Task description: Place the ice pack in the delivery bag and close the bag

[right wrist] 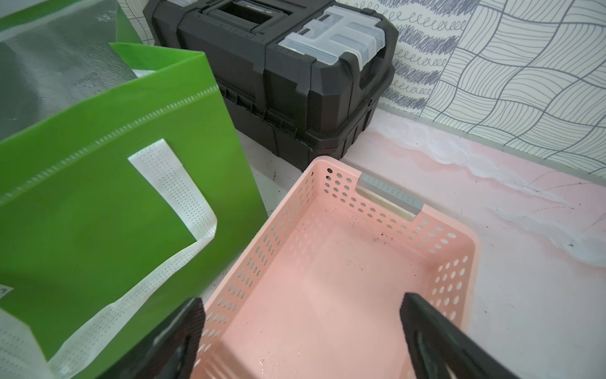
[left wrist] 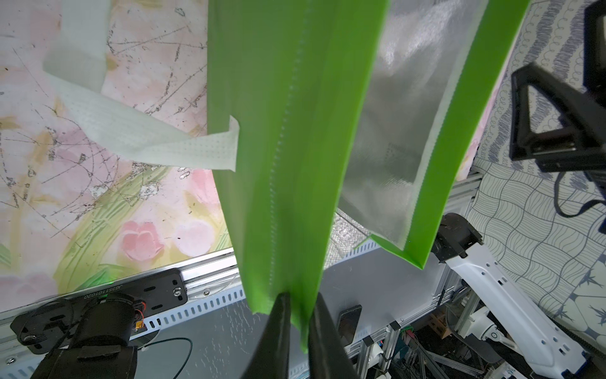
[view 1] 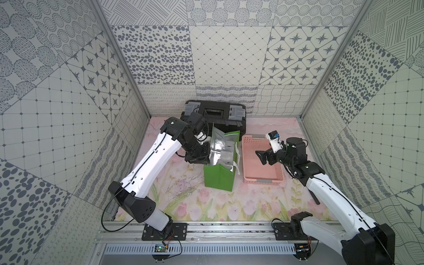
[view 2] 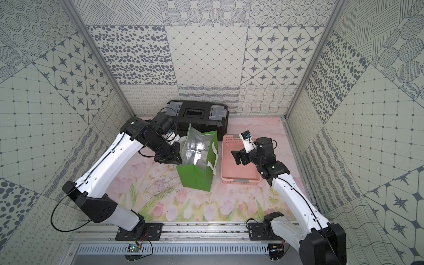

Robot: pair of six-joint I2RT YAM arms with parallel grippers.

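Note:
The green delivery bag [view 1: 219, 177] stands upright and open, its silver lining [view 2: 197, 152] showing. At its left rim is my left gripper [view 1: 207, 159]. In the left wrist view, the bag's green edge [left wrist: 301, 265] runs between the left fingers, which stand a narrow gap apart; whether they pinch it I cannot tell. My right gripper stands open over the pink basket [right wrist: 328, 278], its fingers [right wrist: 435, 341] wide apart with nothing between them. No ice pack can be made out in any view; much of the bag's inside is hidden.
A black toolbox [view 1: 215, 112] lies behind the bag. The basket [view 2: 240, 180] stands close to the bag's right side, and white straps [right wrist: 180, 189] hang from the bag. A dark stick-like thing [view 1: 314, 197] lies at the right. The table's front [view 1: 247, 207] is clear.

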